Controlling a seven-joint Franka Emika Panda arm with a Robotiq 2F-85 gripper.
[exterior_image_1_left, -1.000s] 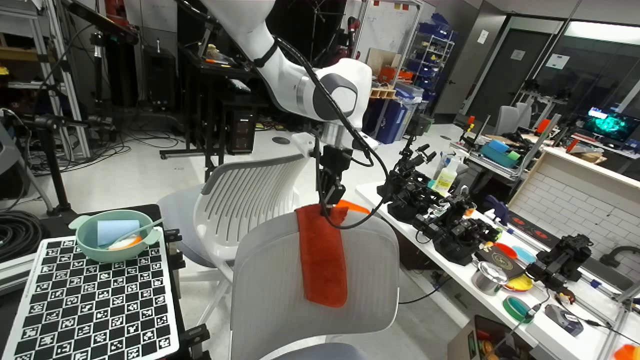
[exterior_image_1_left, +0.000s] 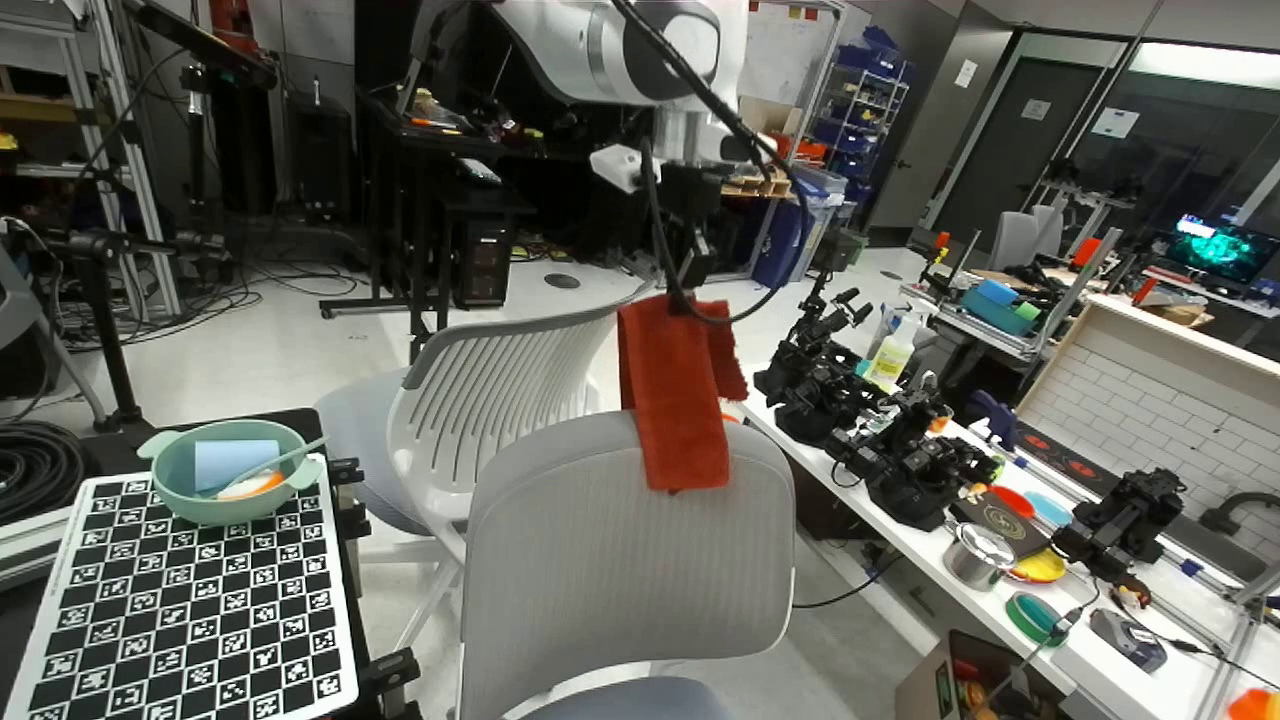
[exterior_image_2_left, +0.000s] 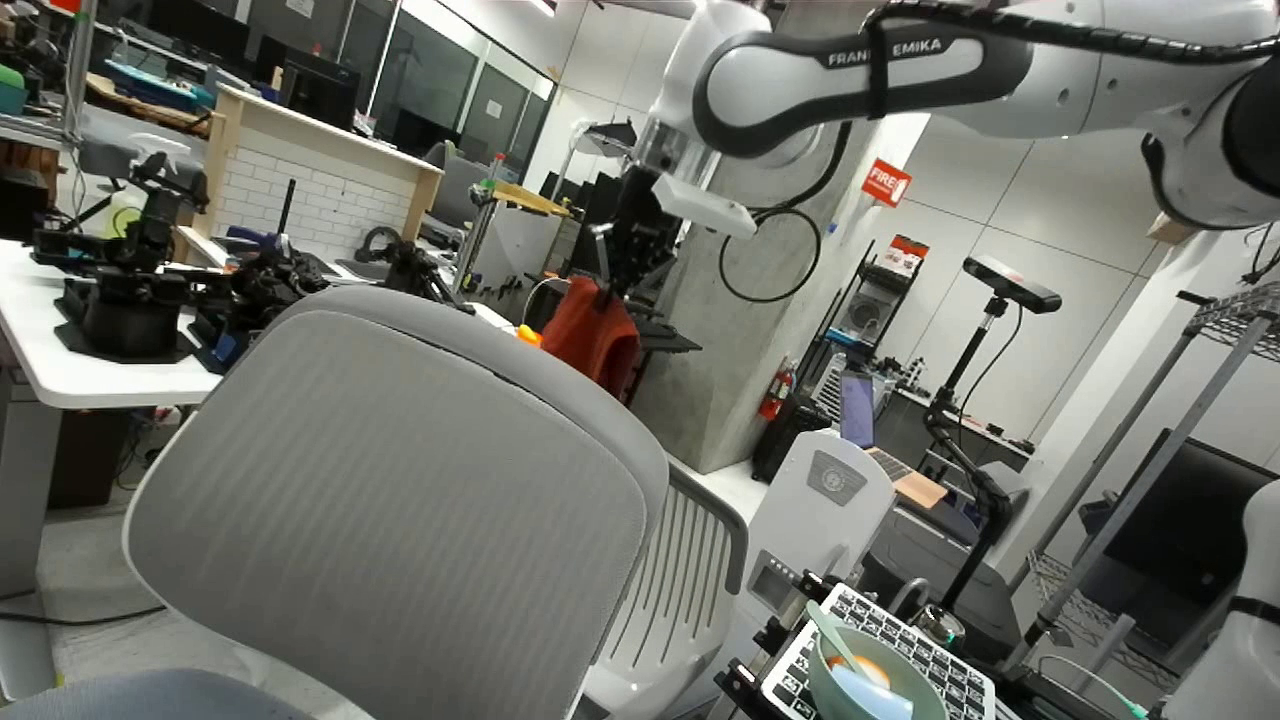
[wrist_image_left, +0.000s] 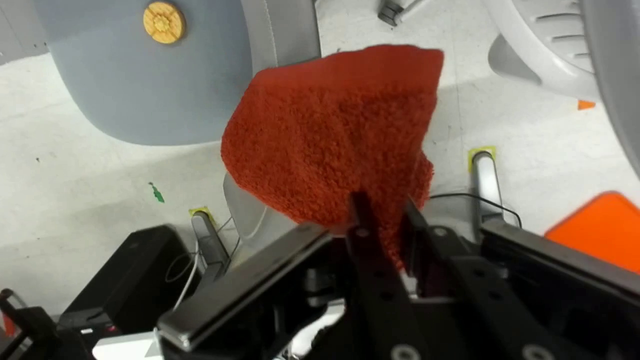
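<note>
A red towel (exterior_image_1_left: 679, 402) hangs from my gripper (exterior_image_1_left: 693, 288), pinched near its upper edge. In exterior view 1 its lower part overlaps the top of the near grey chair back (exterior_image_1_left: 624, 552); whether it touches there I cannot tell. From the other side, the towel (exterior_image_2_left: 591, 336) shows above and behind the chair back (exterior_image_2_left: 408, 456), under the gripper (exterior_image_2_left: 614, 282). In the wrist view the gripper is shut on the terry cloth towel (wrist_image_left: 336, 132), which spreads out below the fingers and covers part of the scene beneath.
A second, ribbed chair (exterior_image_1_left: 504, 396) stands behind the near one. At left, a green bowl (exterior_image_1_left: 228, 504) holding a light blue item rests on a checkered board (exterior_image_1_left: 198, 612). Along the right runs a white table (exterior_image_1_left: 864, 480) crowded with black devices and dishes.
My gripper has risen well above the chair back and shifted slightly right. The towel, draped over the chair's top before, has been lifted up with it.
</note>
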